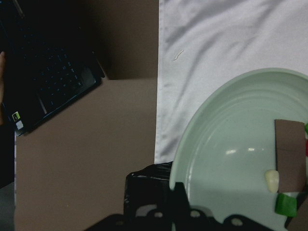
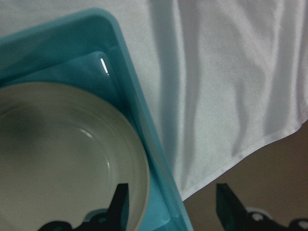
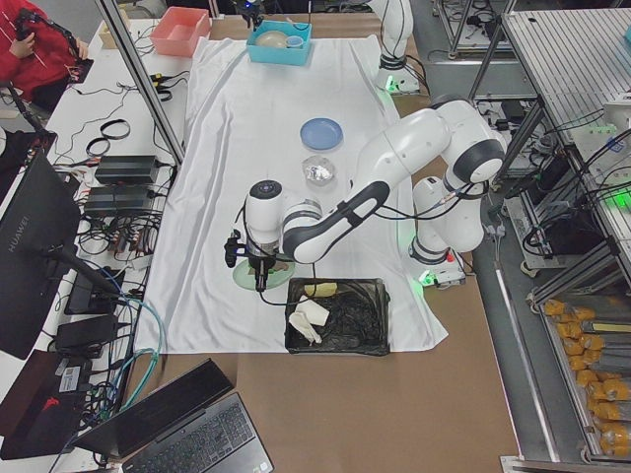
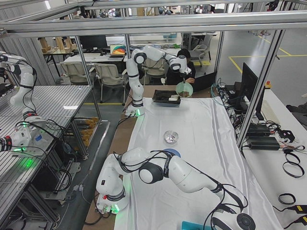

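Observation:
My left gripper (image 3: 258, 271) is shut on the rim of a pale green plate (image 4: 183, 88), held up near the black lined bin (image 3: 350, 320). The plate (image 1: 226, 125) carries brown cardboard-like pieces (image 1: 289, 149), green bits (image 1: 286, 206) and a pale piece (image 1: 271, 180). My right gripper hangs open over the blue basket (image 2: 149, 125), which holds a cream dish (image 2: 67, 159).
A blue plate (image 3: 321, 133) and a clear bowl (image 3: 318, 169) rest mid-cloth. A pink basket (image 3: 179, 28) sits on the side table, and a laptop (image 3: 212, 434) lies at the near edge.

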